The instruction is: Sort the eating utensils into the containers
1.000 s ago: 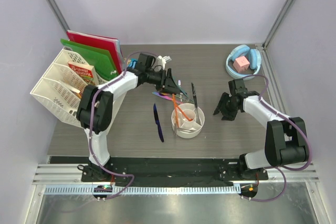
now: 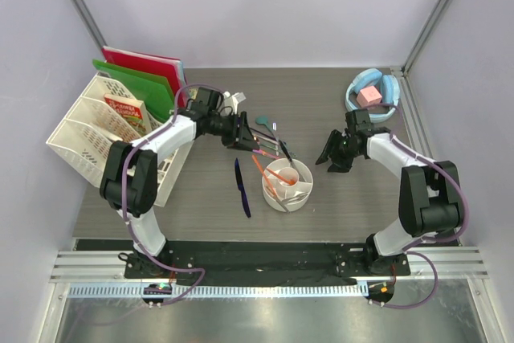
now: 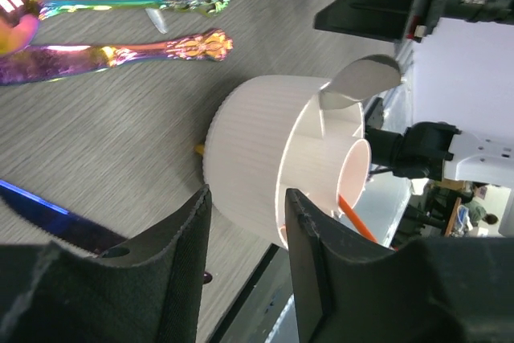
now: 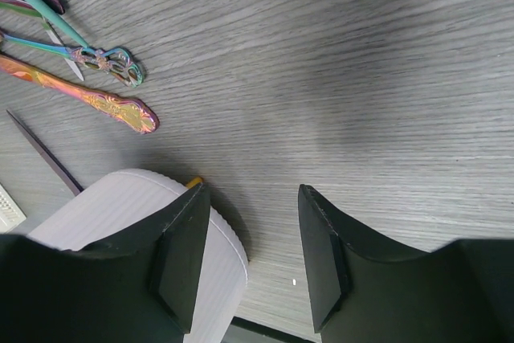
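Observation:
A white round container (image 2: 273, 198) with inner compartments stands mid-table. Orange sticks (image 2: 259, 166), a dark utensil (image 2: 286, 151) and silver pieces lean in it. My left gripper (image 2: 247, 144) is open above several loose utensils, among them a green one (image 2: 263, 120). From the left wrist, a rainbow spoon (image 3: 18, 7) and a purple-gold handle (image 3: 161, 51) lie on the table, apart from the empty fingers (image 3: 193, 226). A dark blue knife (image 2: 242, 188) rests left of the container. To the container's right, my right gripper (image 2: 328, 161) stands parted, nothing between its fingers.
A white bin (image 2: 84, 138) with folders and a box fills the left side. At the back right, a pair of light blue headphones surrounds a pink block (image 2: 369, 96). Loose utensils lie on the tabletop (image 2: 309, 98) behind the container.
My left gripper has moved left, uncovering more of the loose utensils. The right gripper has come left, closer to the container. In the container, the orange sticks and dark utensil now lean further left.

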